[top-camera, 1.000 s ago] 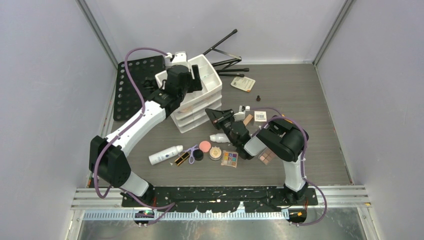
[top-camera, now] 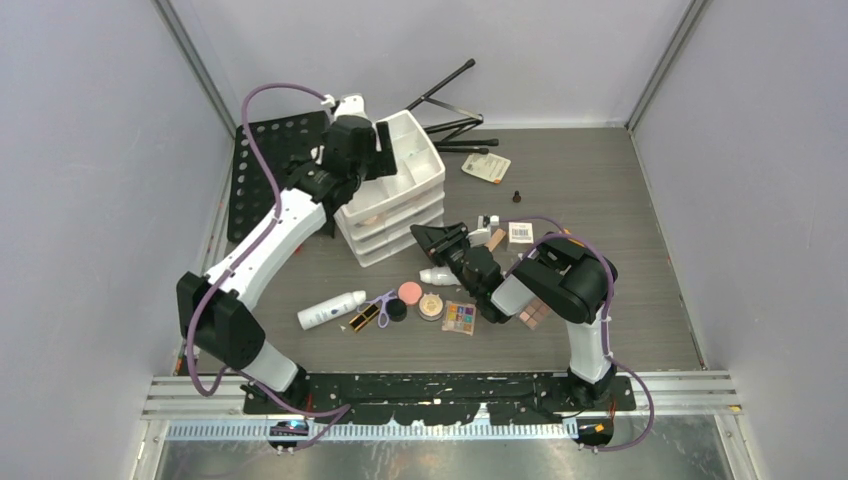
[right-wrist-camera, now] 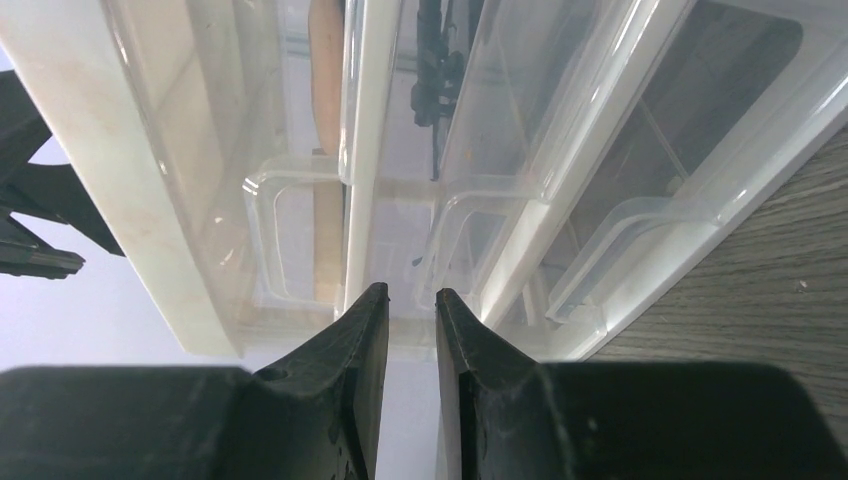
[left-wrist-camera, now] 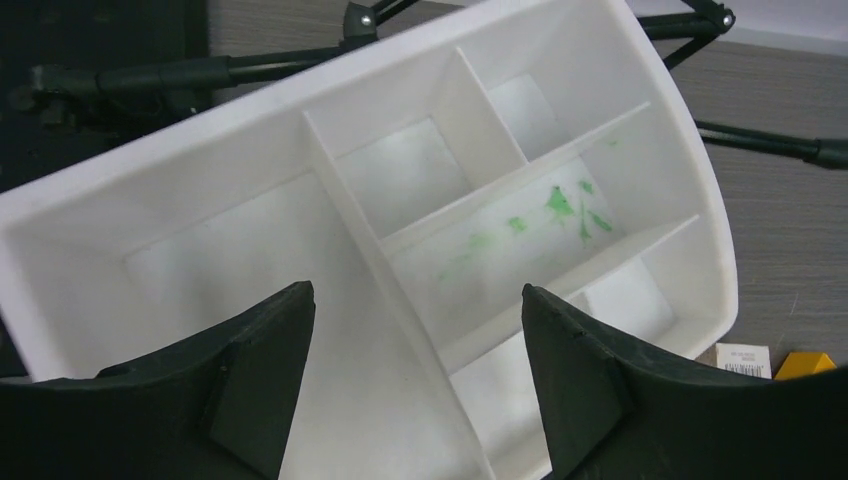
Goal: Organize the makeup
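A white drawer organizer stands upper middle, with an open compartment top, its sections empty but for green smudges in one. My left gripper is over that top, fingers part open, nothing visible between them. My right gripper faces the clear drawer fronts low on the organizer's side, fingertips close together with a narrow gap. On the table lie a white bottle, purple scissors, a pink compact, a black jar, a cream compact, a colourful palette and a brown palette.
A folding black stand and a black perforated panel sit behind and left of the organizer. A white card and a small dark item lie at back right, where the table is fairly clear.
My left gripper has shifted slightly left and up over the organizer's top. The right gripper has moved only a little; the table items are unchanged.
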